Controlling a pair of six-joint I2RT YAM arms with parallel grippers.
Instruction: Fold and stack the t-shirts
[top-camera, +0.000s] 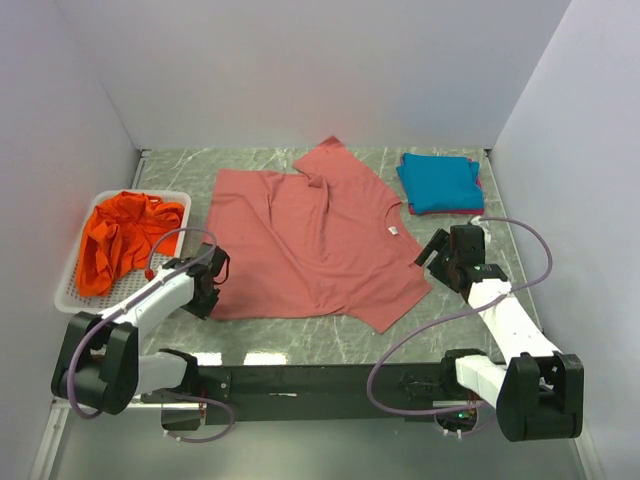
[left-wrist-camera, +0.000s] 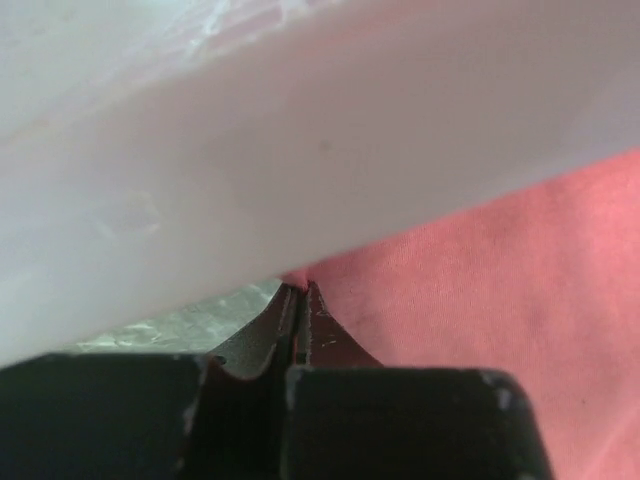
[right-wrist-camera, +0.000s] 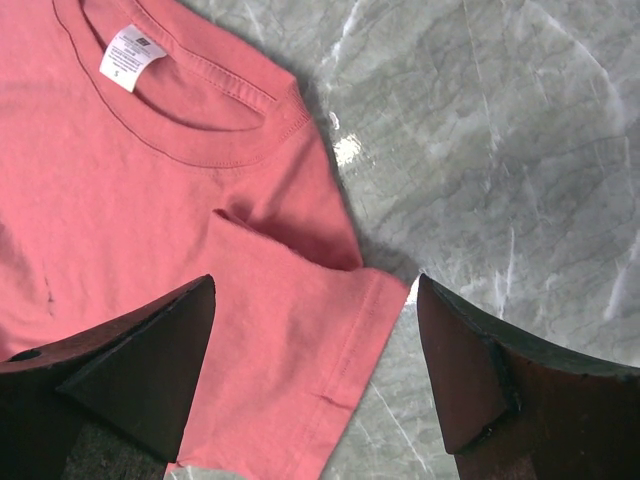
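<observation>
A salmon-red t-shirt (top-camera: 300, 235) lies spread flat on the table, its collar and white tag toward the right and some creases down its middle. At the shirt's near left corner, my left gripper (top-camera: 208, 312) is shut, with the cloth's edge (left-wrist-camera: 400, 290) right at its fingertips; the pinch itself is small in the left wrist view. My right gripper stands open above the near right sleeve (right-wrist-camera: 290, 340), the cloth lying below and between its fingers, not gripped. Folded blue cloth (top-camera: 440, 183) rests on red cloth at the back right.
A white basket (top-camera: 67, 290) at the left holds crumpled orange cloth (top-camera: 125, 240), close beside the left arm. Bare marble table (top-camera: 300, 340) shows along the front edge and at the right. Walls enclose the back and sides.
</observation>
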